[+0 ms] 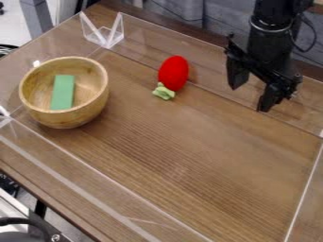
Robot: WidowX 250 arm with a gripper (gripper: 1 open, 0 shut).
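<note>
The black robot arm reaches in from the top right over the wooden table, with the gripper (263,85) low over the right part of it; whether it is open or shut is unclear. A red oval object (175,72) lies left of the gripper, with a small light green piece (164,91) just in front of it. A wooden bowl (89,113) at the left holds a green block (63,91).
A clear plastic V-shaped stand (104,32) stands at the back left. The middle and front of the wooden table (190,170) are clear.
</note>
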